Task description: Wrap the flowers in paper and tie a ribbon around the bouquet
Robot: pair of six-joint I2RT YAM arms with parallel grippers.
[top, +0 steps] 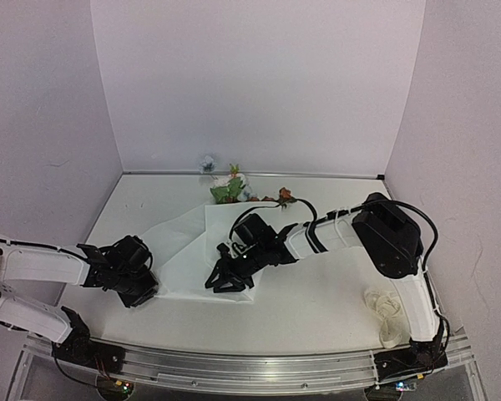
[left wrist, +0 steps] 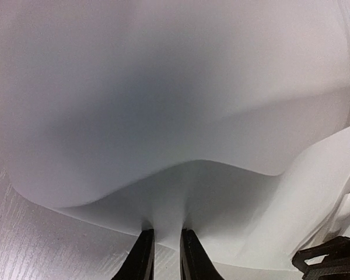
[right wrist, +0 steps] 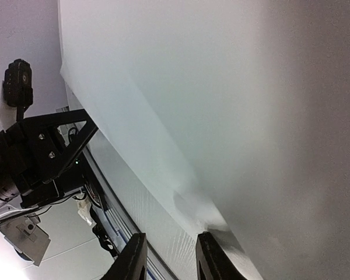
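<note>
A bouquet of fake flowers with green leaves and white, blue and orange blooms lies at the table's back, at the top of a sheet of white wrapping paper. Its stems cannot be made out. At the paper's front left edge is my left gripper, its fingers apart by a narrow gap, with their tips against the paper. My right gripper stands open wider near the paper's front edge; one of its fingers appears to touch the sheet. A raised fold of paper fills most of the left wrist view.
A loose bundle of cream ribbon lies at the table's right side, beside the right arm's base. Between paper and ribbon the table is bare. A metal rail runs along the front edge.
</note>
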